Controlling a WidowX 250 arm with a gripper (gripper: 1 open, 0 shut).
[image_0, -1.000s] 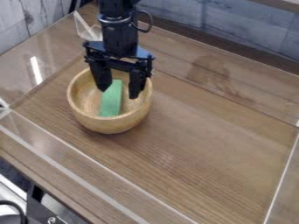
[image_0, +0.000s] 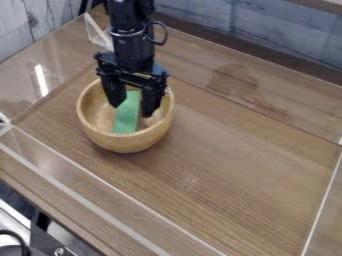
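Note:
A round wooden bowl (image_0: 126, 137) sits on the wooden table left of centre, with a long green object (image_0: 127, 120) lying in it. My black gripper (image_0: 124, 90) hangs over the back half of the bowl, its two fingers spread apart on either side of the green object's far end. It is open, and whether the fingers touch the object is not clear.
The table (image_0: 247, 160) is bare to the right and in front of the bowl. Cables run at the far upper left and lower left edges, and a pale object (image_0: 100, 35) lies behind the arm.
The gripper has shifted slightly to the left, more centred over the green object. The bowl and green object look in about the same place.

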